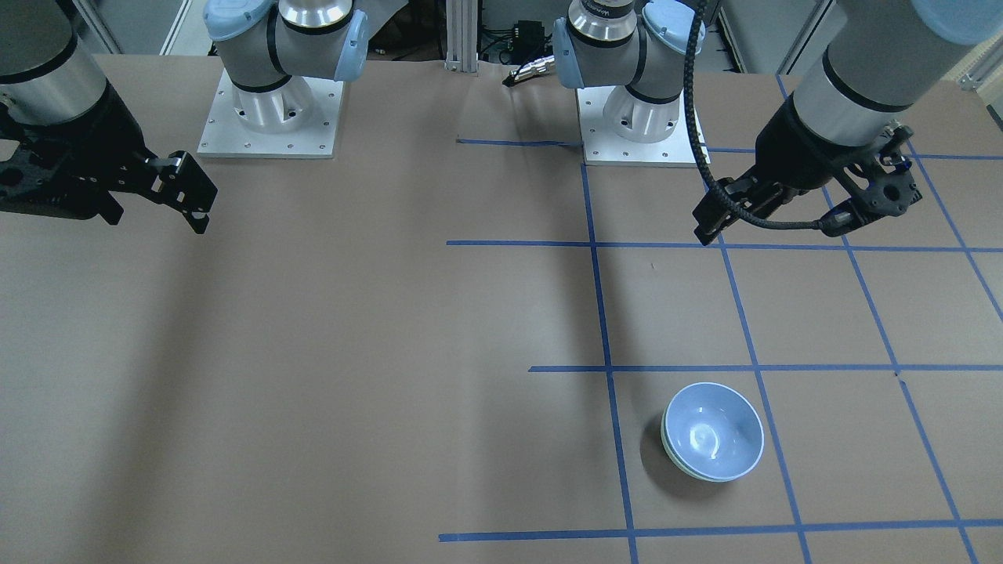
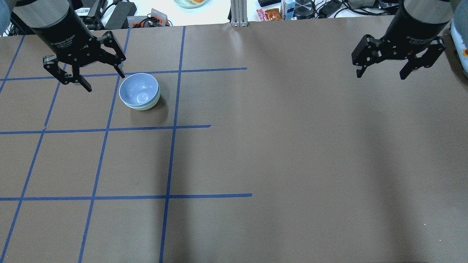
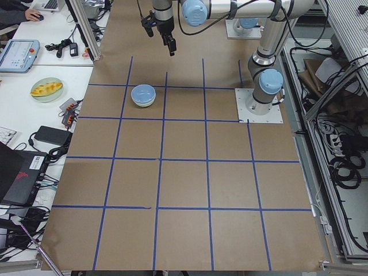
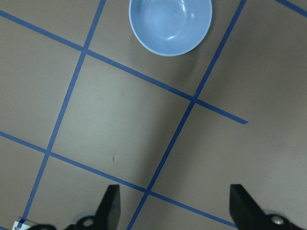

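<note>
A light blue bowl sits nested in a pale green one on the taped grid, seen also in the top view and left view. My gripper hangs raised above the table near the bowls, its fingers spread wide with nothing between them. In the left wrist view the blue bowl lies at the top, beyond the open fingers.
A second arm's black gripper hangs over the other side of the bare table. A side bench carries a plate, cables and electronics. The table around the bowls is clear.
</note>
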